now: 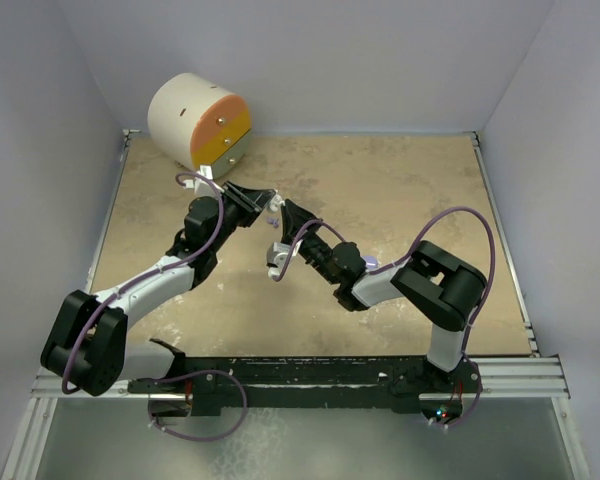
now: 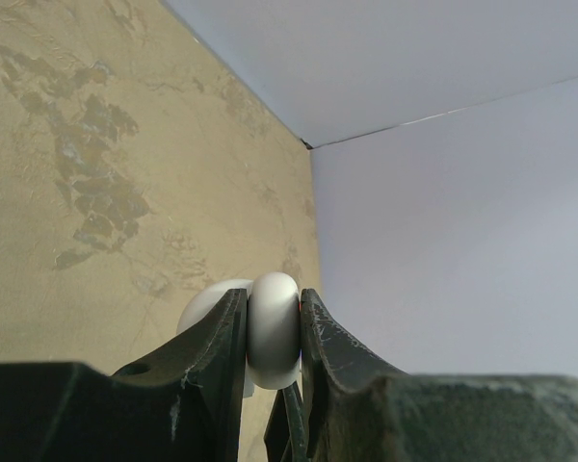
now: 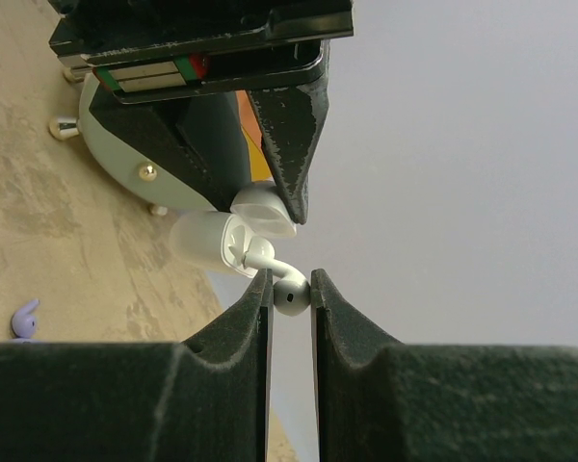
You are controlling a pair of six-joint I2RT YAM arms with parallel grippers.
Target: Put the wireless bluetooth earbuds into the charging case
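My left gripper (image 1: pixel 270 198) and my right gripper (image 1: pixel 286 210) meet above the middle of the table. The left is shut on the white charging case, whose lid is raised; in the left wrist view a rounded white end (image 2: pixel 273 332) shows between its fingers. My right gripper is shut on a white earbud (image 3: pixel 279 273), held by its round end, with its other end at the open case's inside. How far it sits in cannot be told.
A drum-shaped drawer unit (image 1: pixel 185 120) with orange, yellow and green fronts stands at the back left. Small purple pieces (image 3: pixel 25 320) lie on the table below the grippers. The table's right side is mostly clear.
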